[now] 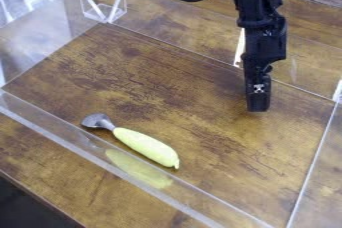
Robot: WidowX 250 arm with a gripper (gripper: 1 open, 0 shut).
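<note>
A black robot arm reaches down from the top of the view, its gripper (258, 94) low over the wooden surface on the right side, near the clear back wall. Its fingers are small and dark, and their state is hard to make out; I see no object held. At the lower left lie a pale yellow elongated item (146, 147) and a metal spoon-like piece (96, 121) at its upper-left end, well away from the gripper.
Clear plastic walls (214, 212) border the wooden floor (120, 72) on all sides. A white bracket (100, 10) stands at the back left. Apart from the yellow-handled spoon, the middle and left of the floor are bare.
</note>
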